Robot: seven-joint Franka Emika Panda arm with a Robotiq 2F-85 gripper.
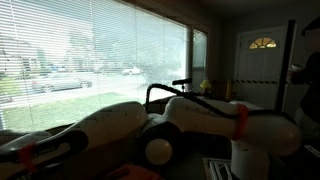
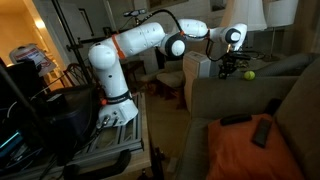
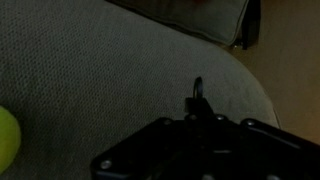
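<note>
Low in the wrist view is my gripper, dark against the grey cloth of the sofa. It is shut on a thin dark object (image 3: 198, 87) whose tip sticks up past the fingers; the rest of it is lost in shadow. A yellow-green ball (image 3: 8, 138) lies to the left on the cloth, apart from the gripper. Exterior view 2 has the arm stretched over the far part of the sofa, with the gripper (image 2: 232, 66) just left of the ball (image 2: 250, 74). In exterior view 1 the gripper's fingers cannot be made out.
An orange cushion (image 2: 255, 150) with a dark remote-like item (image 2: 262, 131) rests on the near sofa seat. Another dark item (image 2: 236, 119) lies behind it. White lampshades (image 2: 281, 13) stand beyond the arm. A window with blinds (image 1: 85, 60) fills the left.
</note>
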